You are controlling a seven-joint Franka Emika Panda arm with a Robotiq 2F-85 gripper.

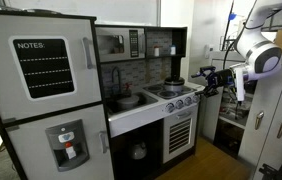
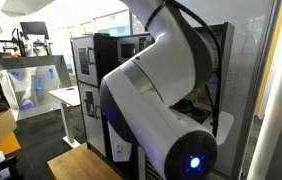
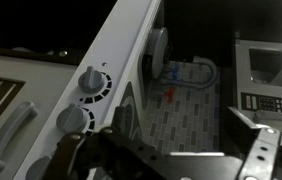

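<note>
My gripper (image 1: pixel 203 82) hangs just off the right end of the toy kitchen's counter, close to the stove. Seen from the wrist, the gripper stands open, its dark fingers well apart with nothing visible between them. Stove knobs (image 3: pixel 69 118) line the white front panel at the left of that view. A pot (image 1: pixel 174 86) rests on the stovetop (image 1: pixel 164 93). The robot's white arm hides much of the kitchen in the second exterior view, and the gripper is out of sight there.
The sink (image 1: pixel 128 102) with its faucet lies left of the stove. An oven door (image 1: pixel 179 134) is below the knobs, and a fridge with a notes board (image 1: pixel 43 62) stands at the left. Grey cabinets (image 1: pixel 271 115) are behind the arm on the right.
</note>
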